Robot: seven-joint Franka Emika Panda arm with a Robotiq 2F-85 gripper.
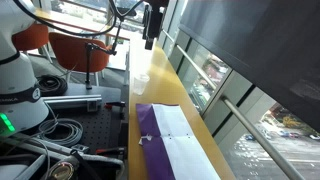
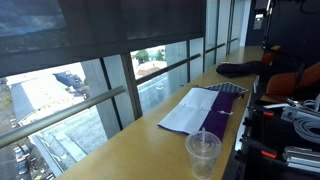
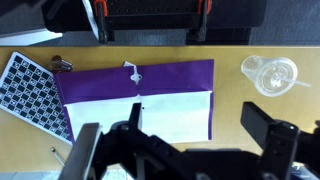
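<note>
My gripper stands open above the table, its dark fingers reaching in from the bottom of the wrist view with nothing between them. In the first exterior view the gripper (image 1: 150,28) hangs high near the top. Below lies a flat purple and white cloth (image 3: 180,118), spread on the wooden table (image 1: 172,72). On its purple band is a small pale piece (image 3: 136,76), too small to identify. A clear plastic cup (image 3: 272,74) with a straw sits apart from the cloth; the second exterior view shows this cup (image 2: 203,155) upright near the front.
A black-and-white patterned board (image 3: 32,95) lies beside the cloth, with a small brown object (image 3: 62,63) near its corner. Farther down the table rests a dark item (image 2: 238,70). Windows line one long side. Bare wood surrounds the cup.
</note>
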